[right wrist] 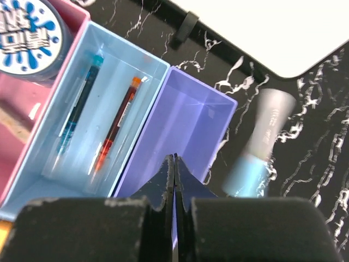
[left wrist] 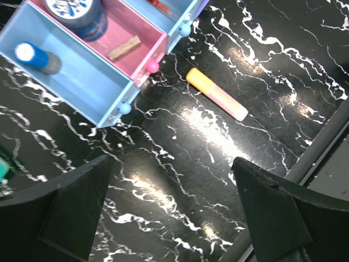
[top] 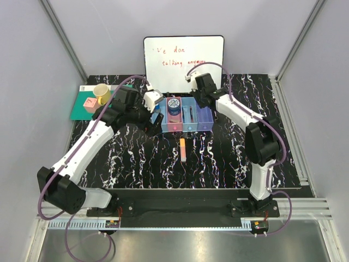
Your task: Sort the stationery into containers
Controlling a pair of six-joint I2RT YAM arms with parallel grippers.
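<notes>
An orange-and-pink stick [left wrist: 218, 94] lies on the dark marbled table in front of the organizer. My left gripper hangs open near the organizer's left front, nothing between its fingers. My right gripper is at the purple compartment [right wrist: 180, 120], its fingertips together and nothing showing between them. A blurred white-and-pale-blue tube [right wrist: 262, 142] appears right of those fingertips, outside that compartment; its lower end is cut off by the gripper. Within the compartment, the visible part is bare. Two pens, one teal [right wrist: 79, 103] and one red [right wrist: 115, 123], rest in the neighbouring light-blue compartment.
A blue-capped bottle [left wrist: 37, 57] lies in the left compartment; a round jar [left wrist: 73, 16] and a tan block [left wrist: 124, 48] occupy the pink one. Behind stands a whiteboard [top: 184, 65]. A yellow mug [top: 102, 93] and pink cube [top: 91, 105] are far left. Front table is clear except for the orange-and-pink stick.
</notes>
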